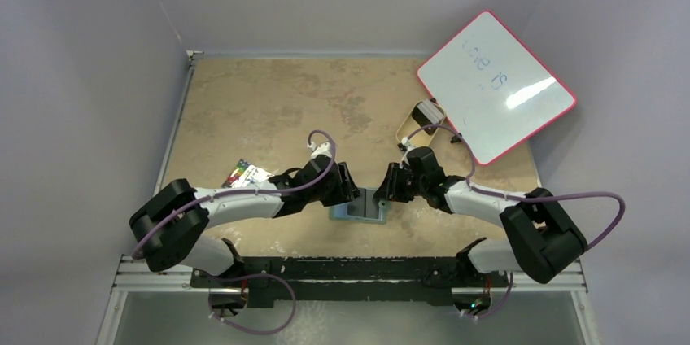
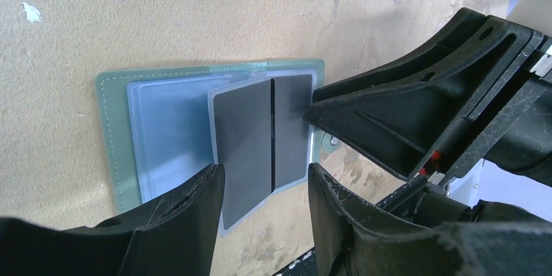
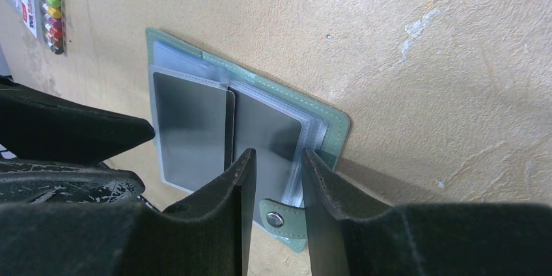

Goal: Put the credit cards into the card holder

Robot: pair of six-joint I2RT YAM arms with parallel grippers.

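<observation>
The card holder (image 1: 358, 213) lies open on the table between my arms, with a blue-green border and dark card sleeves (image 2: 241, 146) showing clear edges. My left gripper (image 1: 348, 184) hangs over its left part; in the left wrist view its fingers (image 2: 189, 224) stand open above the sleeves, nothing held. My right gripper (image 1: 392, 182) is at the holder's right end, its fingertips (image 3: 244, 165) over the right sleeve edge near the snap tab (image 3: 282, 220), parted with nothing clearly between them. I cannot make out a separate card between the grippers.
A beige tray (image 1: 403, 129) with dark and silver cards stands at the back right beside a whiteboard (image 1: 496, 76). A pack of coloured paints (image 1: 244, 172) lies behind my left arm. The back-left table is clear.
</observation>
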